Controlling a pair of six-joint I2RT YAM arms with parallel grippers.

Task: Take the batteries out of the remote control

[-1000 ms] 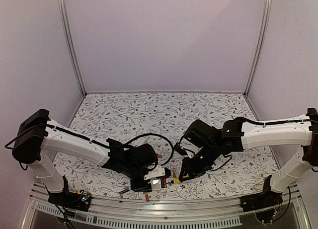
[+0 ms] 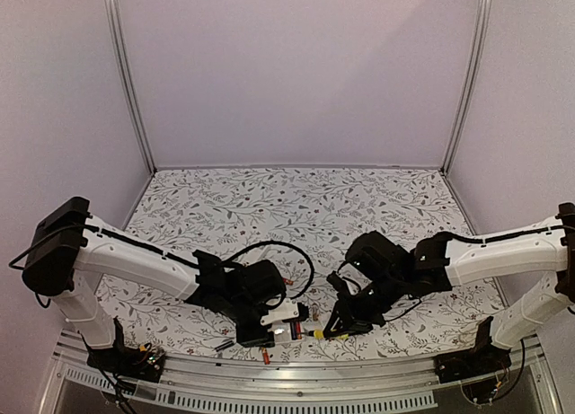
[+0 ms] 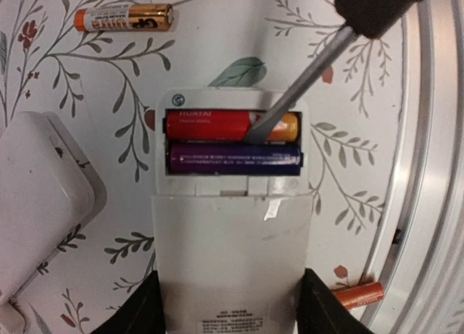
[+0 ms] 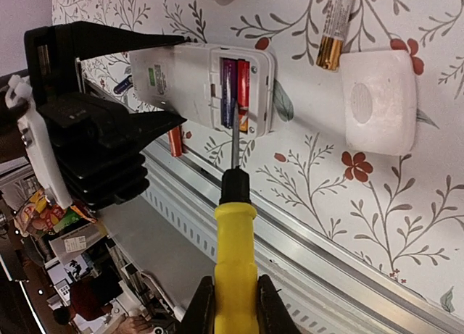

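My left gripper is shut on the white remote (image 3: 232, 240), whose open compartment holds a red battery (image 3: 206, 124) and a purple battery (image 3: 232, 159). My right gripper is shut on a yellow-handled screwdriver (image 4: 235, 261). In the left wrist view its flat tip (image 3: 261, 131) lies over the red battery toward its orange end, close to the gap between the two batteries. In the top view both grippers meet low at the front centre, and the arms partly hide the remote.
A gold battery (image 3: 123, 17) and a white case (image 4: 377, 102) lie beside the remote. An orange battery (image 3: 355, 296) lies by the metal rail (image 3: 428, 167) along the table's front edge. The back of the table is clear.
In the top view the right arm has shifted toward the front and slightly right, with the screwdriver in its gripper. The left arm has stayed where it was.
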